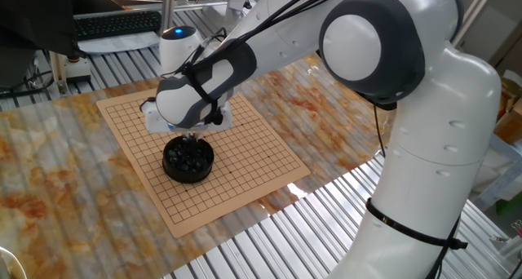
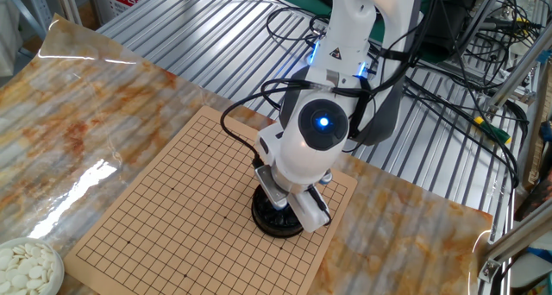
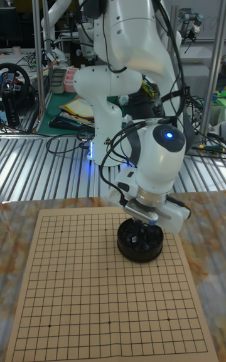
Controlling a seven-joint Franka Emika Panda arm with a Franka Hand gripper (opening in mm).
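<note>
A round black bowl (image 1: pixel 188 175) filled with black go stones (image 1: pixel 186 154) rests on a tan gridded go board (image 1: pixel 245 161). My gripper (image 1: pixel 192 138) points down at the bowl's far side, its fingertips at or just inside the rim. In exterior view 2 the hand covers much of the bowl (image 2: pixel 274 229). From the front, in exterior view 3, the gripper (image 3: pixel 139 225) sits over the back of the bowl (image 3: pixel 140 252). The fingertips are too small and dark against the stones to show whether they stand apart or hold anything.
A white bowl of white stones (image 2: pixel 28 267) stands at the lower left in exterior view 2, off the board. The marbled table cover (image 2: pixel 129 88) is clear around the board except for the bowl of white stones, and most of the board is bare. A keyboard (image 1: pixel 118 24) lies behind.
</note>
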